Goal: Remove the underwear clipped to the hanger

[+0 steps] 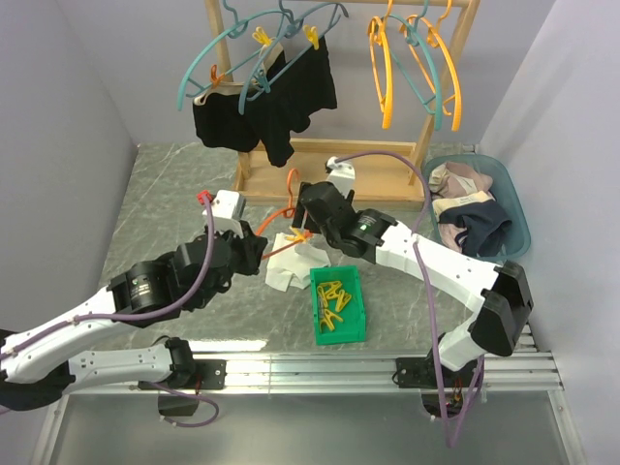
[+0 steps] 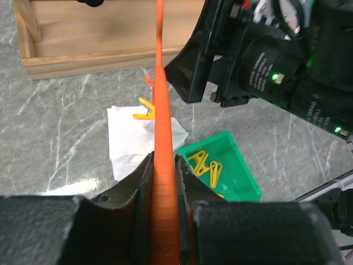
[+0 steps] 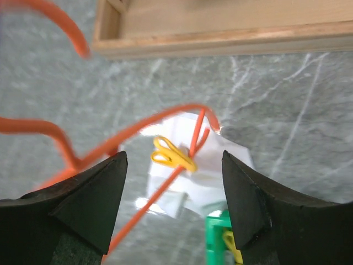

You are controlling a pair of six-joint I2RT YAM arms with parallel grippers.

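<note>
An orange hanger (image 1: 274, 221) is held by its left end, my left gripper being shut on it. Seen edge-on, the hanger runs away from those fingers in the left wrist view. One yellow clip (image 3: 175, 155) grips the hanger's lower bar near its right end. White underwear (image 3: 220, 160) shows behind and below the clip; whether the clip still pinches it I cannot tell. My right gripper is open, its fingers either side of the clip in its own view and touching nothing visible. From above, the right gripper partly hides the hanger's right end.
Several yellow clips lie in a green box (image 1: 339, 337) on the marble floor. Behind stands a wooden rack (image 1: 378, 160) with other hangers and black garments (image 1: 262, 111). A teal bin (image 1: 511, 208) with clothes sits at the right.
</note>
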